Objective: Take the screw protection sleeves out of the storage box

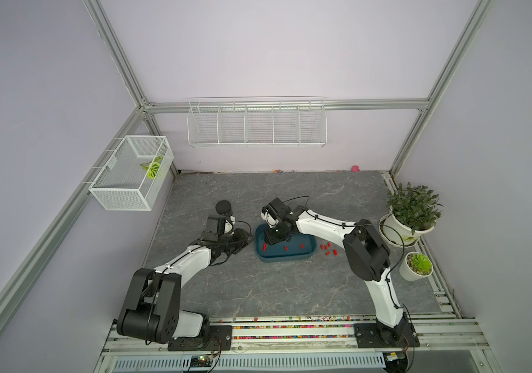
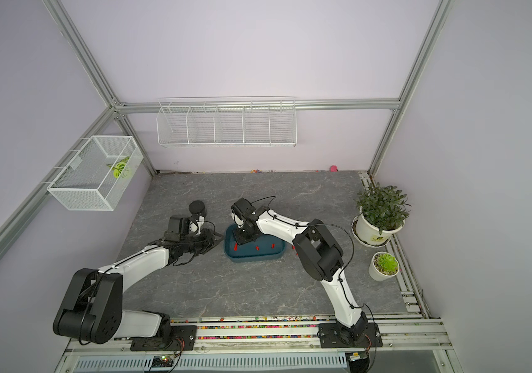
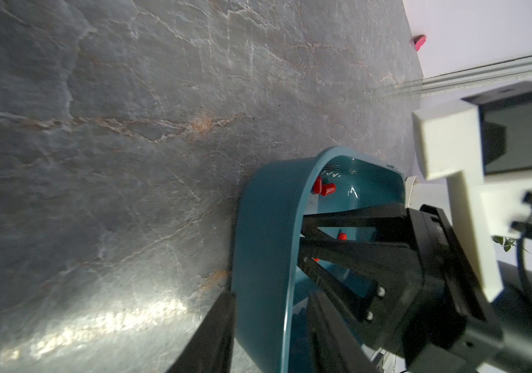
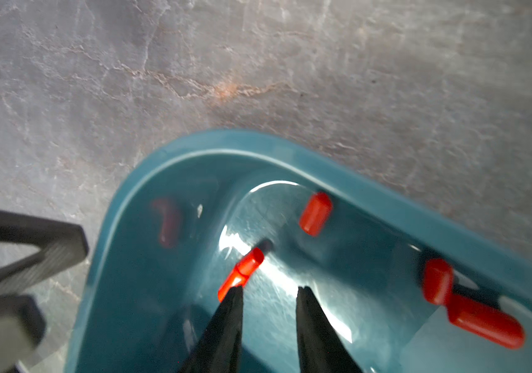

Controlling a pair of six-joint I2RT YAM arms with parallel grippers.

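Observation:
The blue storage box (image 1: 286, 257) stands mid-table with several red sleeves inside. In the right wrist view, one sleeve (image 4: 315, 213) lies by the wall, another red piece (image 4: 241, 273) is just ahead of the fingers, and a red pair (image 4: 484, 320) touches at the right. My right gripper is open above the box floor, nothing between its fingers. At the box's left end my left gripper is part open, its fingers on either side of the box wall, with gaps showing. The right gripper hides part of the box in the top views.
Several red sleeves (image 1: 327, 246) lie on the table right of the box. Potted plants (image 1: 414, 209) stand at the right edge. A black round object (image 1: 223, 207) is behind the left arm. The front table area is clear.

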